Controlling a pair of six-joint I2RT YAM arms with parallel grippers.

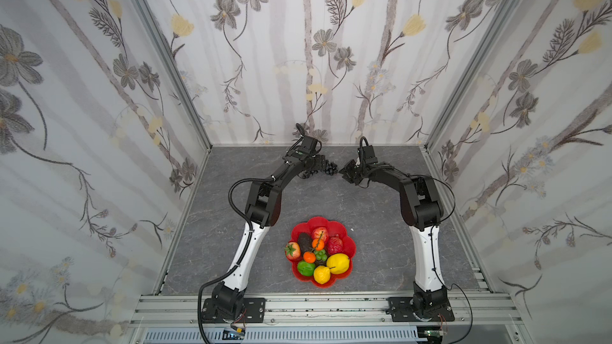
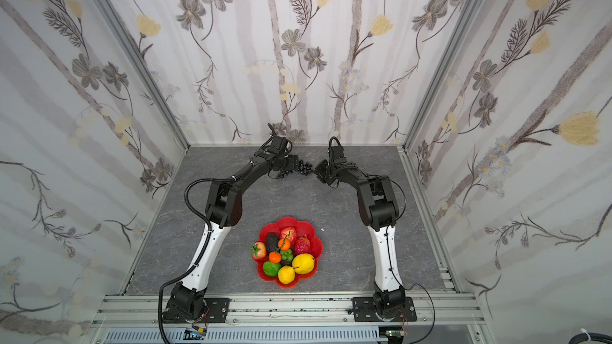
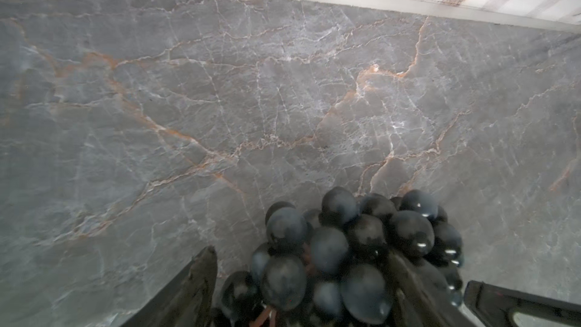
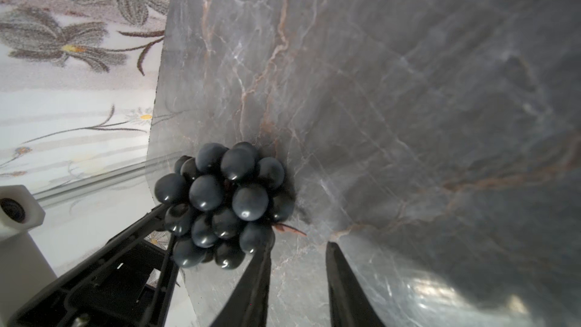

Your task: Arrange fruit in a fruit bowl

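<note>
A bunch of black grapes (image 1: 331,167) lies at the back of the grey table, between the two grippers. My left gripper is open low over dark grapes (image 3: 329,249); they show between and past its fingers, and the gap stays wide. In the right wrist view the grapes (image 4: 227,196) rest left of my right gripper, whose fingers stand apart with only tabletop between them. The red flower-shaped bowl (image 1: 348,248) at the front middle is filled with several fruits. Dark grapes (image 1: 306,174) show partly beneath the left gripper; whether they form a separate bunch is unclear.
The patterned back wall (image 1: 318,114) rises close behind the grapes. Around the bowl, a yellow lemon (image 1: 338,263) and a red-yellow apple (image 1: 292,251) sit near the rim. Bare tabletop (image 1: 369,229) lies between the arms.
</note>
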